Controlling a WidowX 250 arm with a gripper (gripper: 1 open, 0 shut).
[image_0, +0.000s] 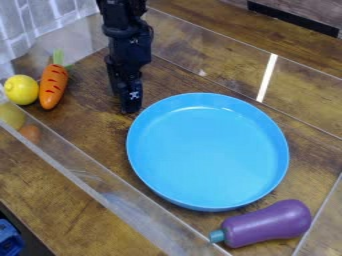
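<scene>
My black gripper (126, 92) reaches down from the top centre-left to just above the wooden tabletop, between an orange toy carrot (52, 84) on its left and a large blue plate (207, 150) at its lower right. It is open; whether anything small lies between its fingers is too dark to tell.
A yellow lemon (20, 89) and other small items lie at the far left beside a transparent edge. A purple toy eggplant (265, 223) lies at the lower right. The wood at the upper right is clear.
</scene>
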